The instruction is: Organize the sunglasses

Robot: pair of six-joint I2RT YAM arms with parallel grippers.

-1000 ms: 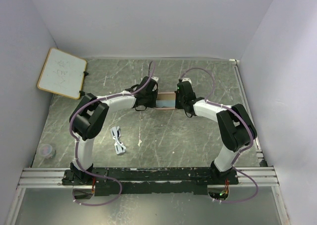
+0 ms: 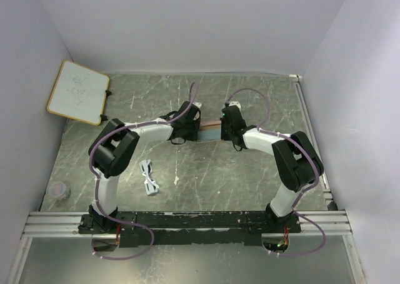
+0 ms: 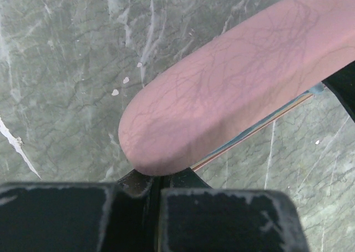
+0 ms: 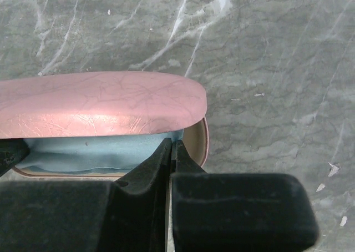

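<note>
A pink sunglasses case (image 2: 211, 123) with a tan inside lies open between my two grippers, its lid raised. Light blue cloth (image 4: 100, 152) lies inside it; no sunglasses can be made out. At the case's left end, my left gripper is shut on the case, its tips partly covered by the pink lid (image 3: 233, 80). My right gripper is shut at the right end, with its tips against the cloth near the rim (image 4: 206, 144). Whether anything thin is pinched there cannot be seen.
A whiteboard (image 2: 78, 91) leans at the back left. A round clear container (image 2: 59, 190) sits at the front left, and a pale forked item (image 2: 149, 177) lies left of centre. The marble-patterned table (image 2: 212, 177) is clear in front of the case.
Over the last second the case has shifted slightly toward the front of the table, both grippers moving with it. My left gripper has also edged a little to the right.
</note>
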